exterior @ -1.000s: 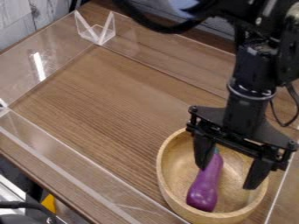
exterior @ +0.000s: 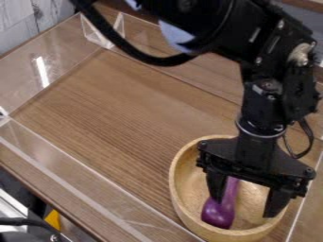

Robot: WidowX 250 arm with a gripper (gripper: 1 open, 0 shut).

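The black gripper [exterior: 250, 181] hangs low over a pale yellow bowl [exterior: 190, 199] at the lower right, its fingers open and reaching down over the bowl. A purple eggplant-shaped object [exterior: 218, 212] lies in the bowl below the gripper's left finger, its upper part partly hidden by that finger. Whether the fingers touch it cannot be told.
The wooden table [exterior: 108, 123] is clear to the left and middle. Clear plastic edges [exterior: 44, 71] run along its left side. A small clear plastic bracket [exterior: 101, 28] stands at the back left.
Compared with a second ago, the gripper has come down lower over the bowl, now covering more of the upper part of the purple object.
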